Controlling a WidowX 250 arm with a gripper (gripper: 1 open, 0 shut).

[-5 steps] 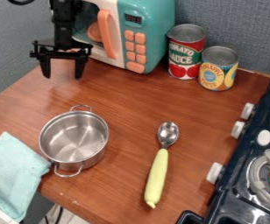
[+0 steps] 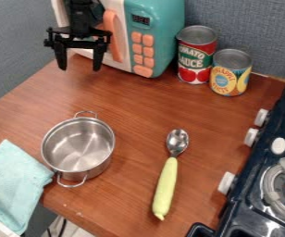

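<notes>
My black gripper hangs at the top left, in front of the teal toy microwave, its two fingers apart with nothing visible between them. Below it on the wooden table are a steel pot and, to the right, a spoon with a pale yellow handle. Two cans stand at the back right: a red tomato can and a yellow-labelled can.
A light blue cloth lies at the left front edge. A black stove with white knobs lines the right side. The table's middle is clear.
My gripper has moved, rising from lower at the microwave's front and shifting to the right over the last second. The objects on the table have not moved.
</notes>
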